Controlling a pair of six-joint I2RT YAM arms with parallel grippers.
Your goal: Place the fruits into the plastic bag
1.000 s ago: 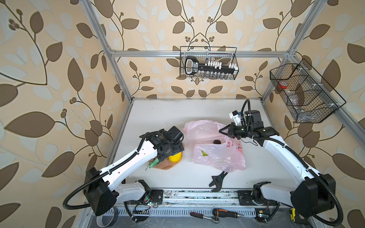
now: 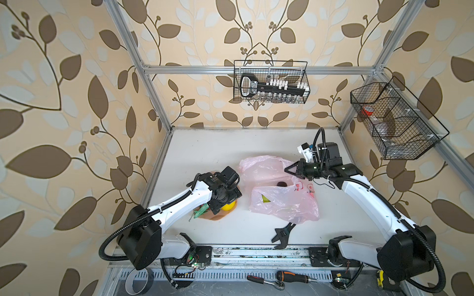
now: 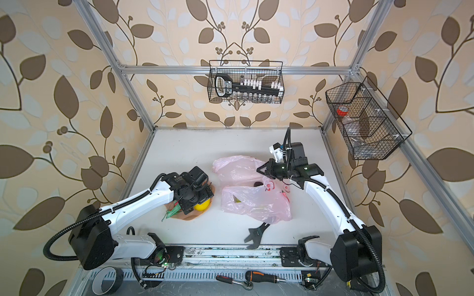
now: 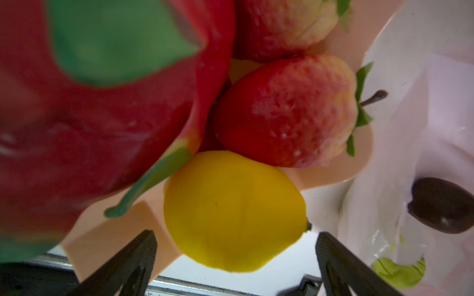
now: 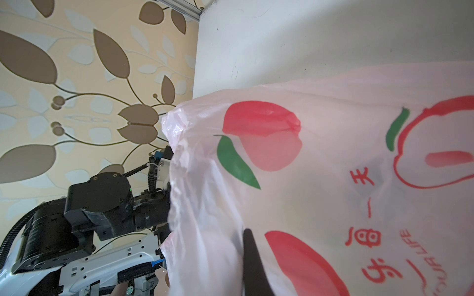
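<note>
The pink plastic bag (image 2: 284, 199) lies with its mouth facing left; inside show a dark oval fruit (image 4: 441, 204) and a green fruit (image 4: 400, 271). On a tan tray (image 4: 335, 170) sit a yellow lemon (image 4: 232, 212), red-yellow fruits (image 4: 291, 111) and a large red pepper-like piece (image 4: 88, 133) with green parts. Open and empty, my left gripper is over the lemon, its fingers to either side in the left wrist view. At the bag's upper edge my right gripper (image 2: 290, 170) is shut, thin film caught at its dark finger (image 5: 254, 264).
A black clamp-like tool (image 2: 283, 235) lies just in front of the bag. Wire baskets (image 2: 270, 91) hang on the back and right sides. The rear of the white table (image 2: 212, 143) is clear.
My left arm has shifted slightly right and its gripper has tilted over the lemon, covering more of it in the top left view. My right arm and the bag have stayed put.
</note>
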